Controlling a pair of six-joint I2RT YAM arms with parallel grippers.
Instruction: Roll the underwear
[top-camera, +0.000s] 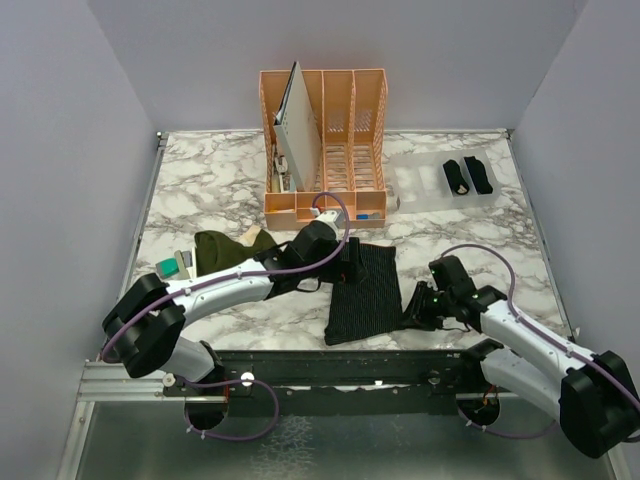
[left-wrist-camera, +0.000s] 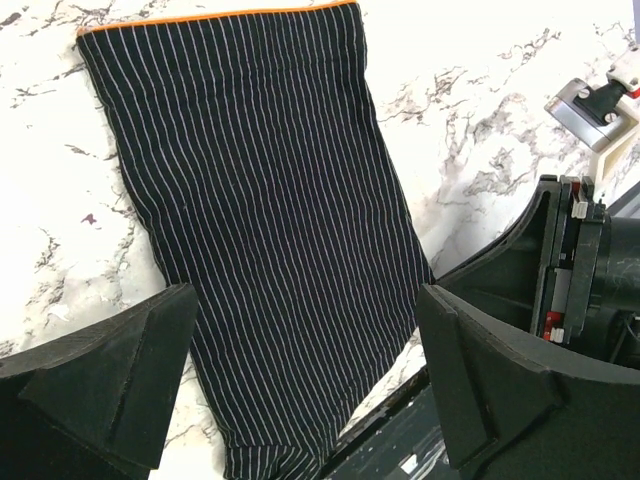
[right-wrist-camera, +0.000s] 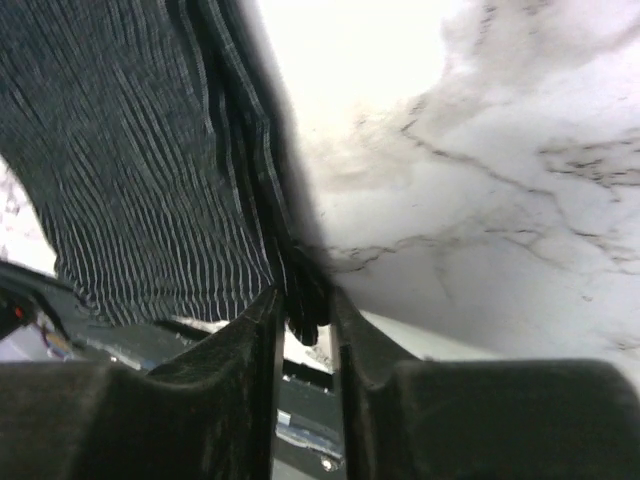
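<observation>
The dark underwear (left-wrist-camera: 265, 200) with fine pale stripes is spread flat on the marble table, its orange-edged waistband (left-wrist-camera: 220, 15) on the far side. In the left wrist view, my left gripper stands open above the cloth, fingers wide apart with nothing between them. My right gripper is at the near right corner of the underwear (right-wrist-camera: 150, 170). Its fingertips are close together around the bunched corner, and small folds run from there up the cloth's side. The top view shows both arms reaching over the garment, the left one covering its far left part.
An orange divided organizer (top-camera: 352, 130) stands behind, a white board leaning in it. At the right back, a clear tray (top-camera: 428, 185) holds two dark rolls. A crumpled olive cloth (top-camera: 220, 252) lies left. Table right of the underwear is bare.
</observation>
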